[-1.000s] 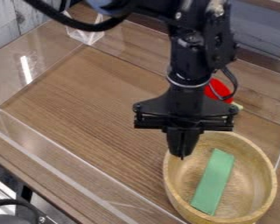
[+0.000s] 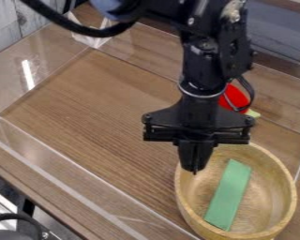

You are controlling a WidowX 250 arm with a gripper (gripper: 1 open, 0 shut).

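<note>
The black robot gripper (image 2: 193, 161) hangs over the upper left edge of a round tan bowl (image 2: 276, 211). Its narrow fingertips are close together, with nothing visible between them. A flat green block (image 2: 228, 195) lies inside the bowl, to the right of and below the fingertips. A red object (image 2: 238, 97) is partly hidden behind the arm on the right.
The wooden table (image 2: 83, 112) is clear over its left and middle. A white item (image 2: 100, 23) stands at the back left, and a pale barrier runs along the left edge. Dark cables lie at the lower left corner.
The arm has shifted very slightly. The bowl and the green block stay where they were.
</note>
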